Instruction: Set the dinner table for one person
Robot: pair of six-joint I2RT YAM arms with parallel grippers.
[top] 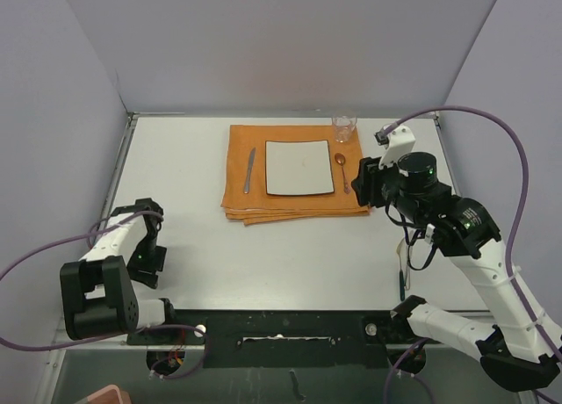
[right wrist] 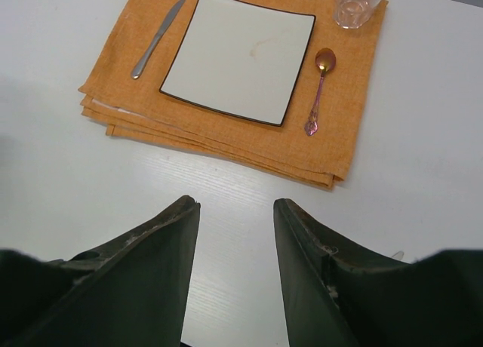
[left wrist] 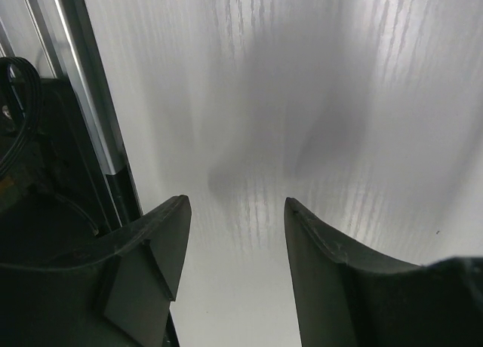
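Note:
Orange placemats [top: 237, 167] lie stacked at the table's back middle, holding a white square plate [top: 299, 168], a knife [top: 249, 170] on its left, a spoon [top: 342, 167] on its right and a clear glass [top: 343, 128] at the top right corner. My left gripper hangs over bare table near the left edge, fingers apart, nothing between them. My right gripper is above the table right of the mats; its fingertips show apart in its wrist view, and I cannot tell whether anything is between them.
More utensils [top: 402, 268] lie at the right of the table, partly behind the right arm. The table's middle front and left back are bare. Metal rails and a dark strip edge the table.

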